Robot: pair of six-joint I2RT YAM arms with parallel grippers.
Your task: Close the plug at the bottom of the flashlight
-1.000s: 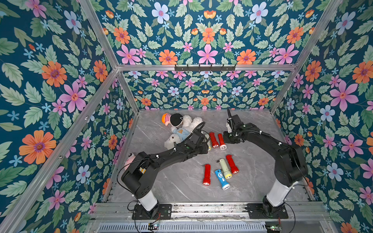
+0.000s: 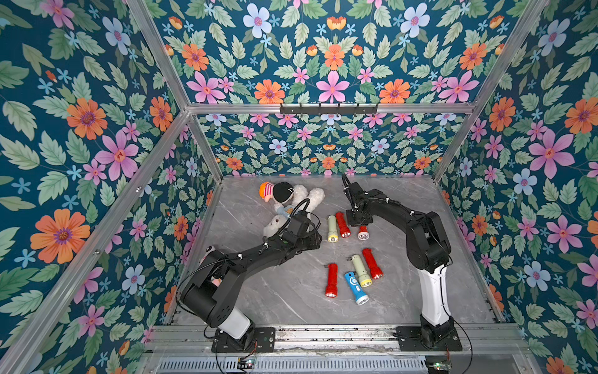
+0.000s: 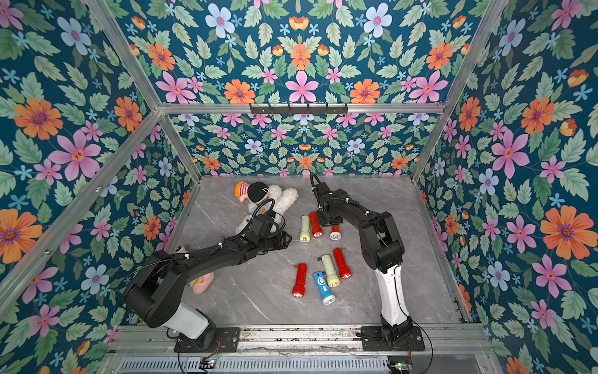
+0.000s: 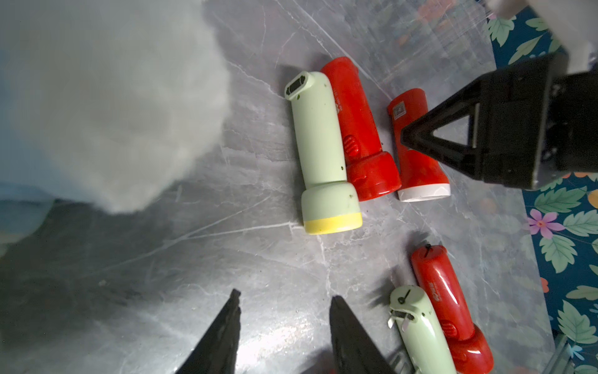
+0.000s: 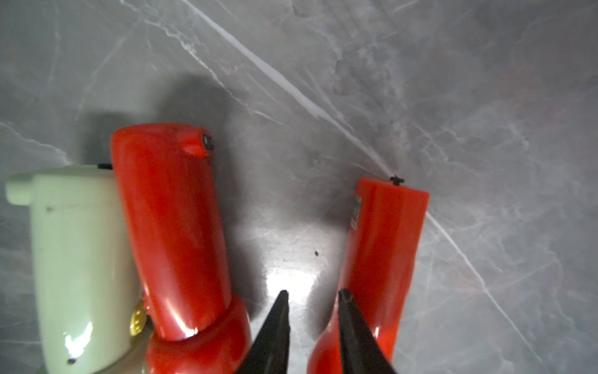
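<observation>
My right gripper hangs open over the back group of flashlights, empty, its fingertips at a red flashlight with a white rim [image 5: 386,243], whose end bears a small black plug. Beside it lie another red flashlight and a pale green one, also seen in the left wrist view. My left gripper is open and empty over bare table, short of the pale green flashlight [image 4: 317,137].
Front flashlights include a red one [image 2: 331,279], a blue one [image 2: 355,286], a pale green one [image 2: 360,269] and another red one [image 2: 372,263]. Plush toys [image 2: 280,193] lie back left. The right side of the table [image 2: 467,299] has bare room.
Over the last second my right arm has swung left over the back flashlights, and my left arm has drawn back toward the left, uncovering the pale green flashlight.
</observation>
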